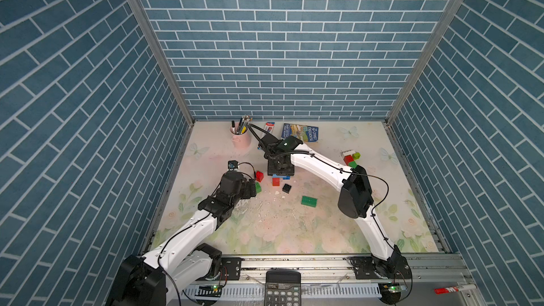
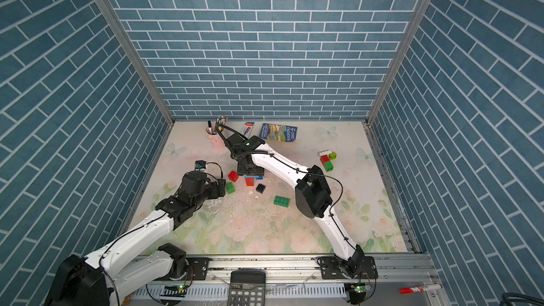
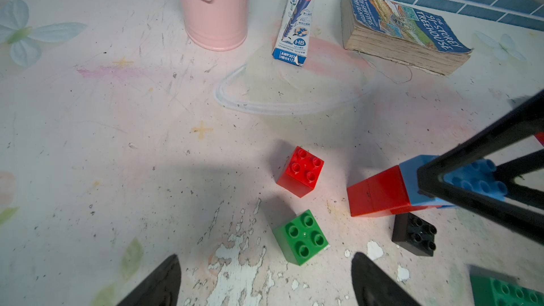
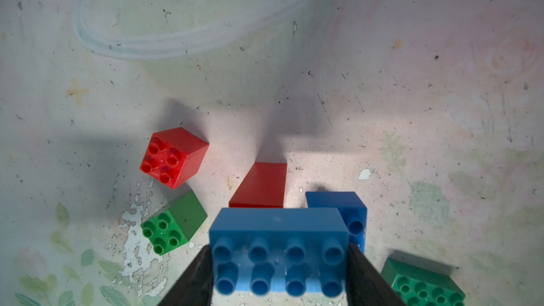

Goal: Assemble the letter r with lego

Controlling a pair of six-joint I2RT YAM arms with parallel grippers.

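In the right wrist view, my right gripper is shut on a blue eight-stud brick [image 4: 277, 221], one finger at each end. The left wrist view shows this blue brick [image 3: 413, 181] at the top of joined-looking red bricks [image 3: 376, 193]; whether it is pressed on I cannot tell. Another blue brick [image 4: 335, 199] is partly hidden behind the held one. Left of these, a red brick [image 3: 302, 171] and a green brick [image 3: 300, 238] sit loose on the table. My left gripper stands open near the green brick, nothing between its fingers.
A black brick [image 3: 414, 235] and a long green brick [image 1: 308, 201] lie to the front and right. More bricks [image 1: 349, 159] are at the far right. A pink pot [image 1: 240, 139], a pencil box [image 3: 294, 22] and a book [image 3: 405, 31] stand at the back. The front table is otherwise clear.
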